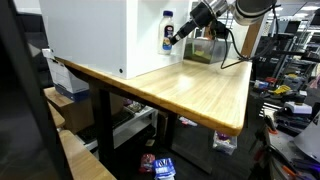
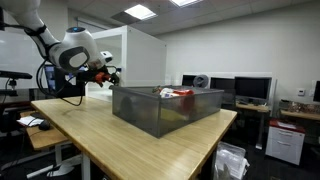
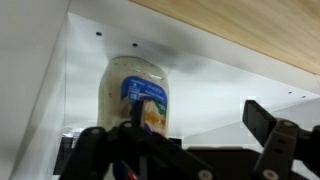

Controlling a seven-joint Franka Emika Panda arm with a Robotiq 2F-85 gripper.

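A bottle with a blue cap and a dark blue label (image 1: 167,32) stands upright on a white ledge against the white cabinet in exterior view 1. My gripper (image 1: 177,39) is just right of it, with a fingertip close to the bottle. In the wrist view the pale bottle (image 3: 118,85) lies behind the left finger, while my open gripper shows a wide empty gap over the white surface. Whether the finger touches the bottle, I cannot tell. Exterior view 2 has the gripper (image 2: 112,76) beside the cabinet; the bottle is not clear there.
The white cabinet (image 1: 95,35) rises left of the bottle. A wooden table (image 1: 190,85) spreads in front, mostly bare. On it a grey open bin (image 2: 165,108) holds several items, in exterior view 2.
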